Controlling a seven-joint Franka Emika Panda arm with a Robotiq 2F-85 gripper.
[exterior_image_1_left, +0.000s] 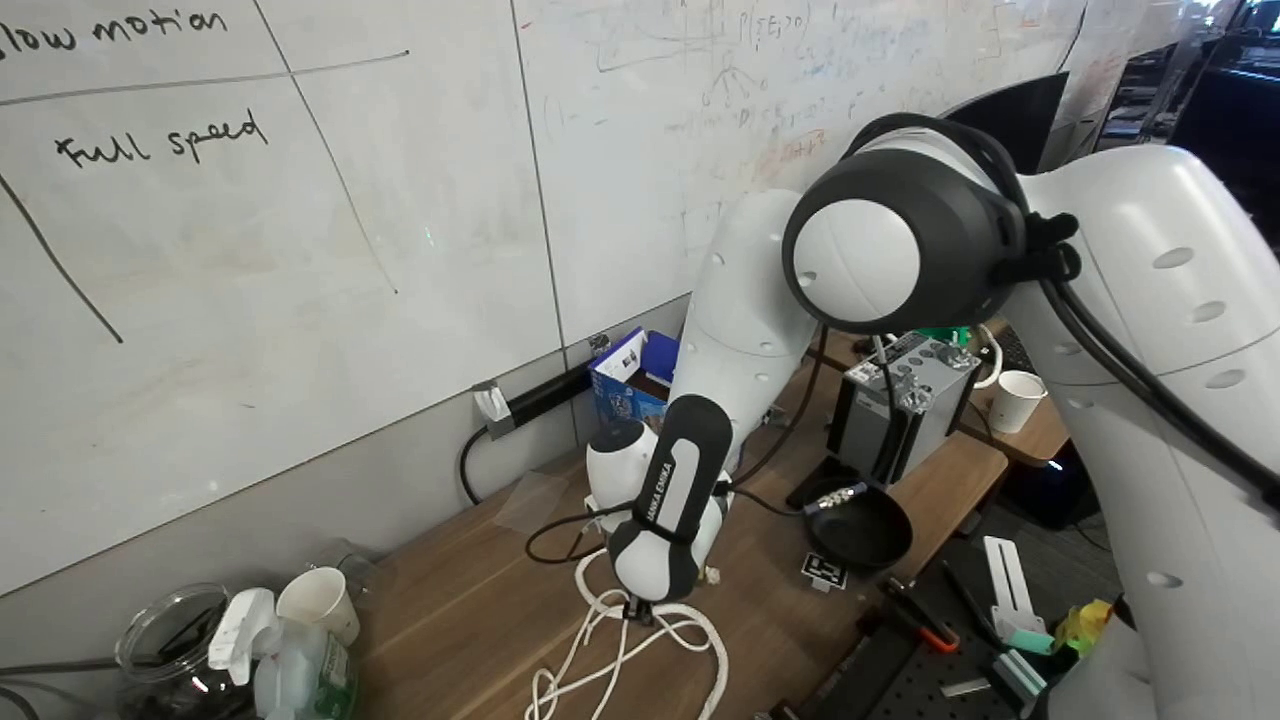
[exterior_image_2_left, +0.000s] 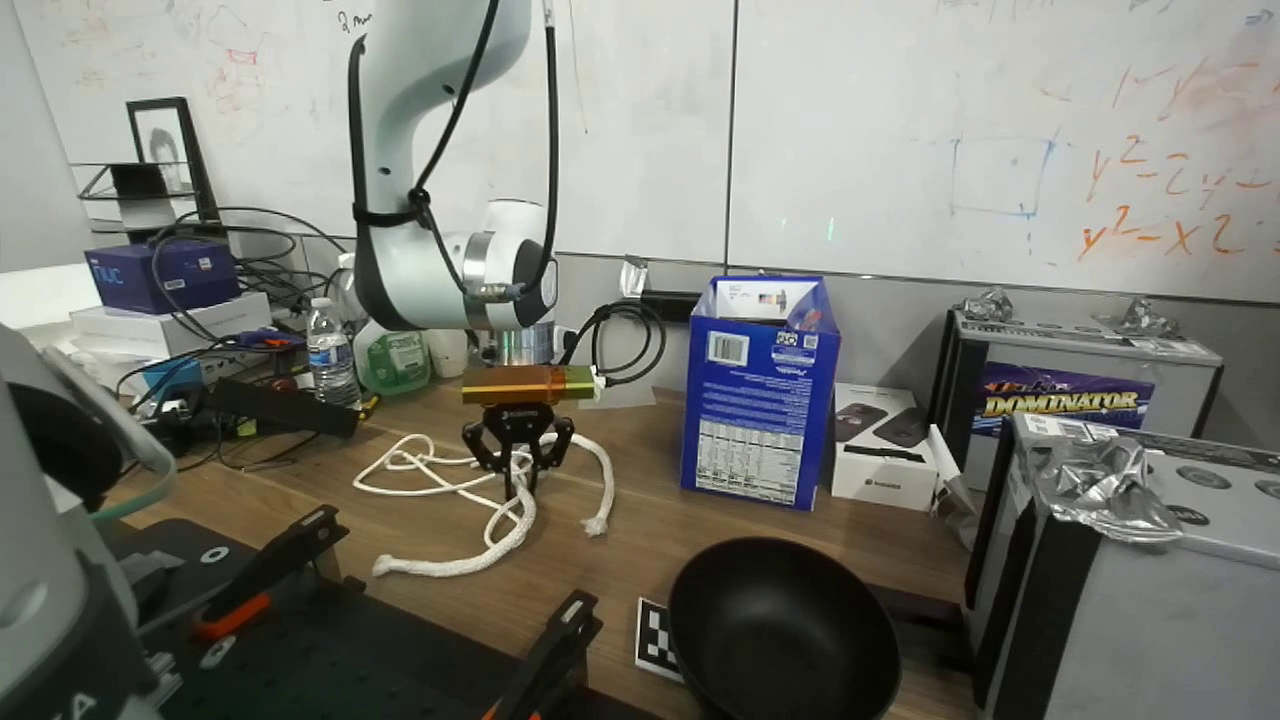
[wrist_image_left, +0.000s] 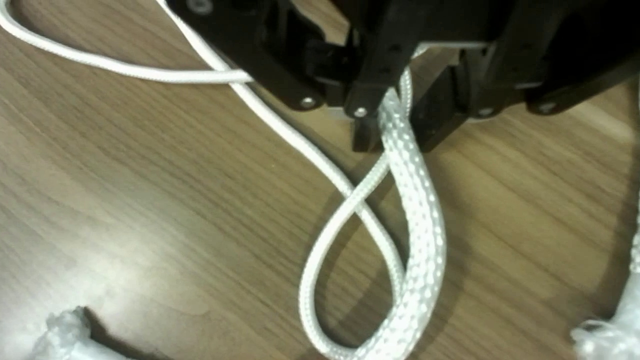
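Observation:
A white braided rope (wrist_image_left: 420, 240) lies looped on the wooden table, its thick part running up between the fingers of my gripper in the wrist view. A thinner white cord (wrist_image_left: 309, 282) loops beside it and crosses itself, also passing up near the fingers. The fingers are part open around the rope; whether both pads press on it is hard to see. In exterior view 2 my gripper (exterior_image_2_left: 521, 486) points straight down at the rope (exterior_image_2_left: 462, 564) close to the tabletop. Frayed rope ends (wrist_image_left: 63, 336) show at the lower corners of the wrist view.
A black pan (exterior_image_2_left: 780, 630) stands at the front right, by a checkered marker (exterior_image_2_left: 655, 636). Behind it is a tall blue box (exterior_image_2_left: 762, 396). A spray bottle (exterior_image_1_left: 294, 672) and a paper cup (exterior_image_1_left: 321, 604) stand at the left end. Bare wood (exterior_image_1_left: 468, 612) separates them from the rope.

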